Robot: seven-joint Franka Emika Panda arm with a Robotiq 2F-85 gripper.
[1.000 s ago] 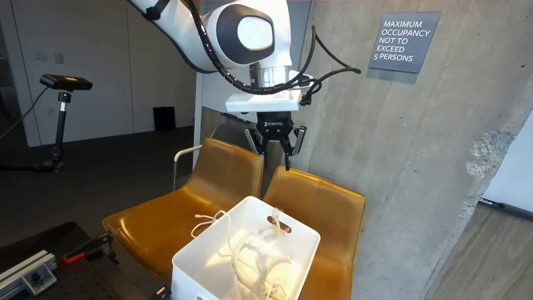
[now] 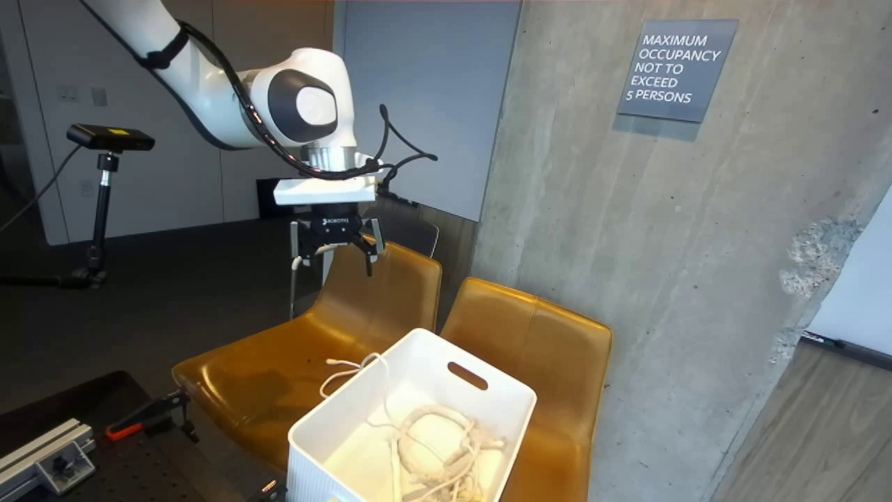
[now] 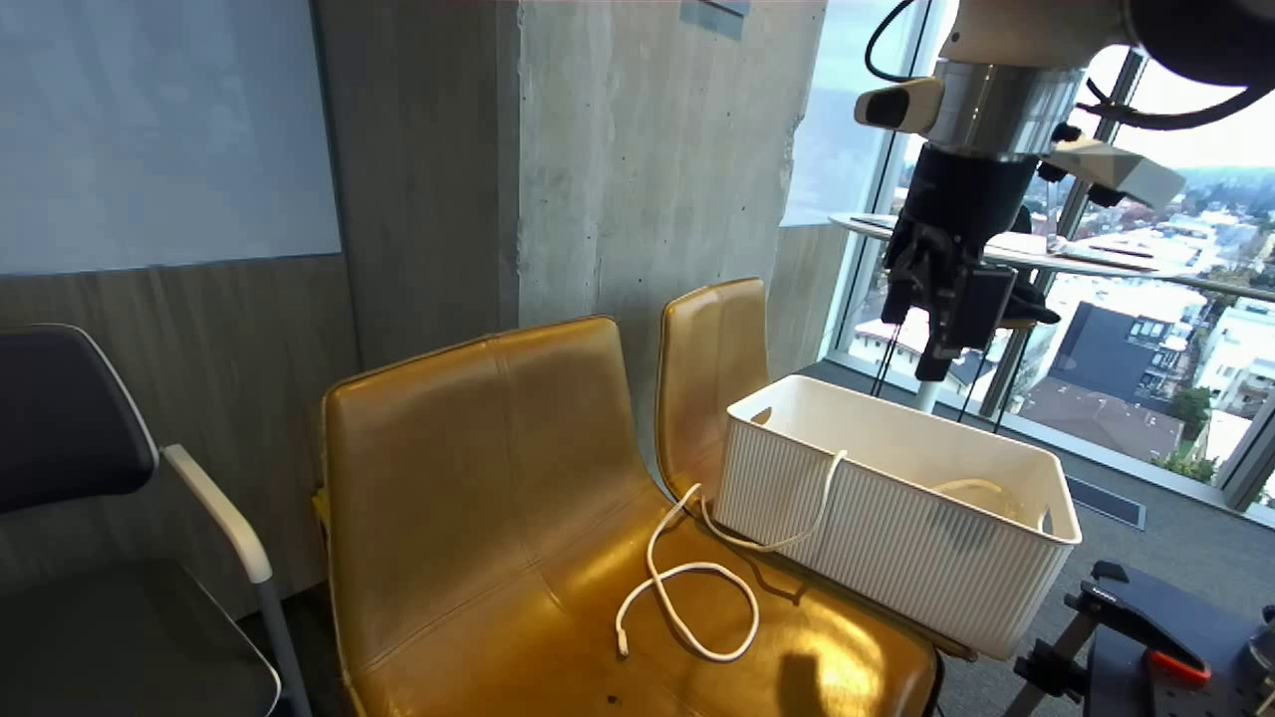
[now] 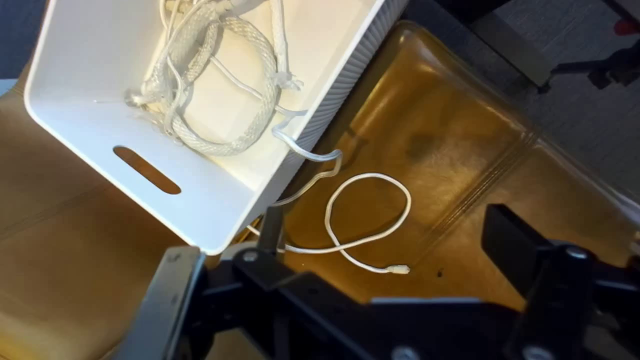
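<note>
My gripper (image 2: 334, 258) hangs high and empty above the left chair in exterior view 1, its fingers wide apart. In the wrist view, the white cord (image 4: 393, 225) lies looped on the tan seat below, seen between the spread fingers but well clear of them. One end is free on the seat; the other part runs over the rim into the white bin (image 4: 78, 129). A thick coiled pale rope (image 4: 264, 99) rests inside the bin with thinner strands around it. The bin's wall hides most of that rope in exterior view 2.
Two tan chairs stand side by side, the left chair (image 3: 478, 478) carrying the loose cord. A concrete pillar (image 2: 669, 251) rises behind them. A dark table with a red-marked clamp (image 2: 142, 418) borders the bin. Open air surrounds the gripper.
In exterior view 1 my arm has shifted left and away, from above the bin's far end to above the left chair. Pale strands, blurred near the bin's handle earlier, now lie inside the bin.
</note>
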